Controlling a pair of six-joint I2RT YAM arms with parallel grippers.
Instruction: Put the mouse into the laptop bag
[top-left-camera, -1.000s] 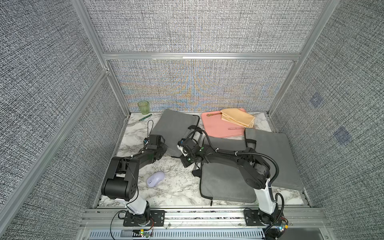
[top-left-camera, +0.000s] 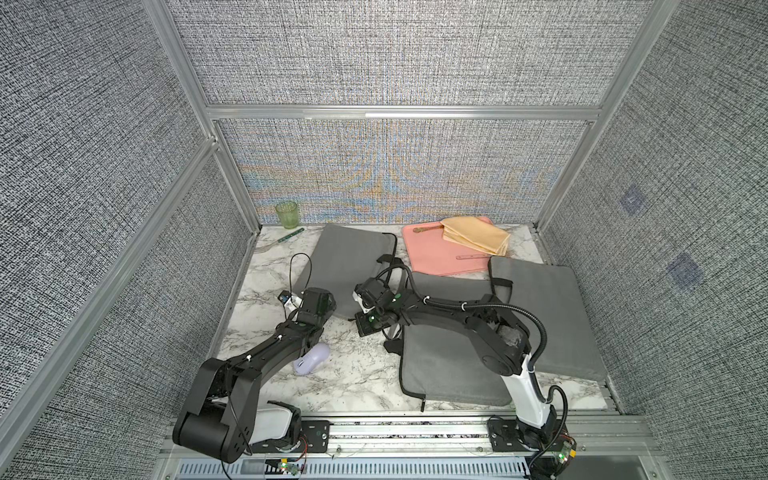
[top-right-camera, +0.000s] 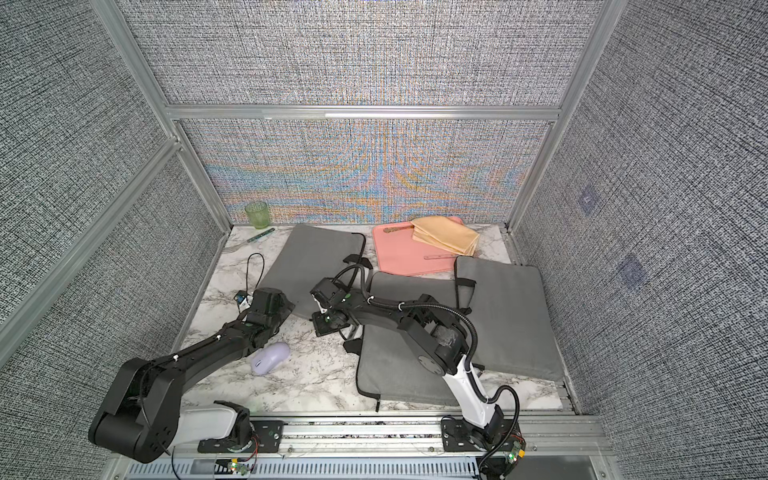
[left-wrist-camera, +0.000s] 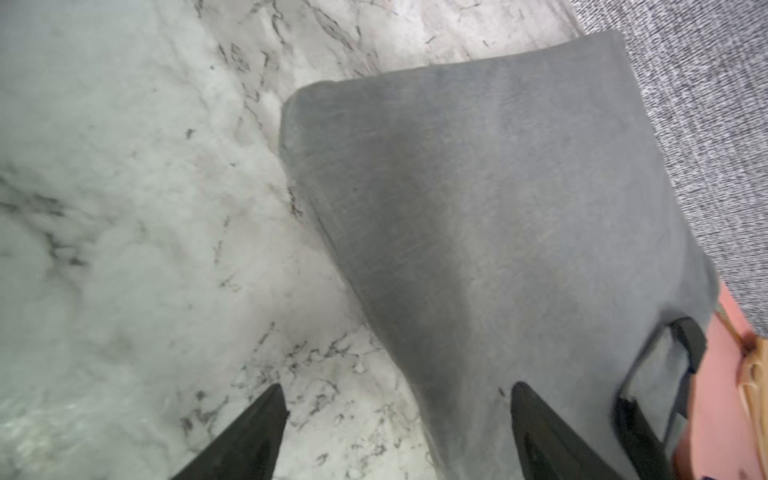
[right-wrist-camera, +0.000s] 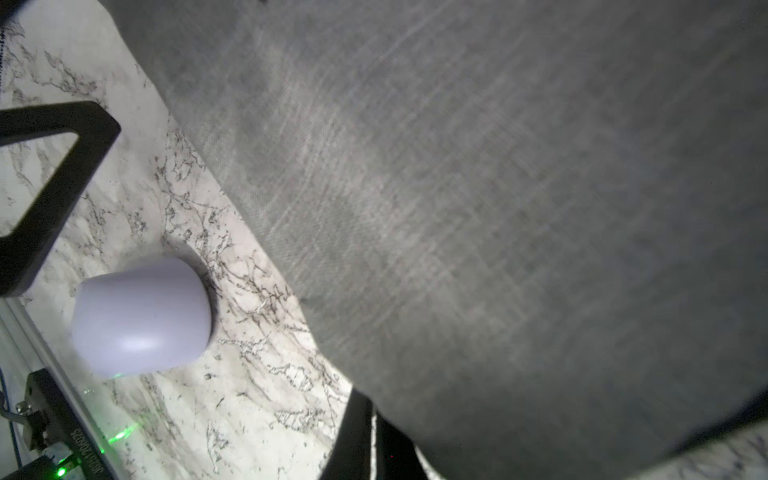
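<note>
The lilac mouse (top-left-camera: 312, 359) lies on the marble table, close beside the left arm; it shows again at the left of the right wrist view as a rounded lilac shape (right-wrist-camera: 144, 324). Behind the grippers lies a grey laptop bag (top-left-camera: 350, 252), which fills much of the right wrist view. My left gripper is open, its fingers (left-wrist-camera: 254, 436) wide apart over the bag's near edge, nothing held. My right gripper is shut at the bag's near edge; whether fabric is pinched between its fingers cannot be told.
Two more grey bags lie to the right, one under the right arm (top-left-camera: 452, 360) and one beyond it (top-left-camera: 552, 320). At the back are a pink mat (top-left-camera: 436, 252), a yellow cloth (top-left-camera: 476, 233) and a green glass (top-left-camera: 287, 214). Bare table surrounds the mouse.
My left gripper has come nearer the front. The grey bag behind has shifted slightly. My right arm has barely moved. The mouse has stayed in place.
</note>
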